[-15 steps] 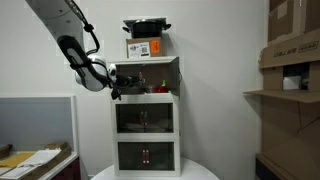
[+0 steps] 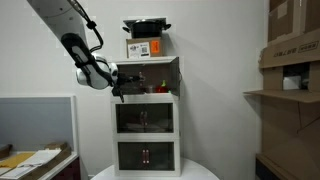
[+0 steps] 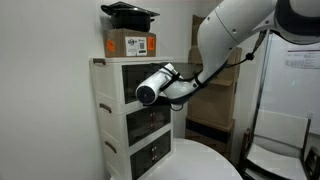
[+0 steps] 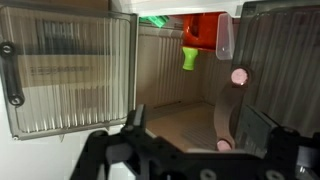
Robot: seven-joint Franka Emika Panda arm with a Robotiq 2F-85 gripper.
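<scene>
A tall white cabinet (image 2: 146, 99) stands against the wall, its top compartment open. In the wrist view, a see-through door panel (image 4: 75, 85) with a black handle (image 4: 11, 75) is on the left. On the right is a darker panel (image 4: 280, 60), with a curved brown handle (image 4: 229, 115) beside it. Between them I see a red object (image 4: 208, 32), a yellow-green piece (image 4: 190, 58) and a clear container (image 4: 225, 38). My gripper is open in front of the compartment, nothing visibly between its fingers. In exterior view 1, the gripper (image 2: 119, 91) is at the cabinet's upper left.
A cardboard box (image 2: 144, 48) with a black pot (image 2: 148, 27) rests on the cabinet. Two closed compartments lie below. Brown cartons (image 2: 291, 90) line the right side, and a white chair (image 3: 278, 145) stands farther off. A round white table (image 3: 195, 163) is in front.
The arm and gripper have shifted slightly to the right at the cabinet's upper left. Everything else looks the same.
</scene>
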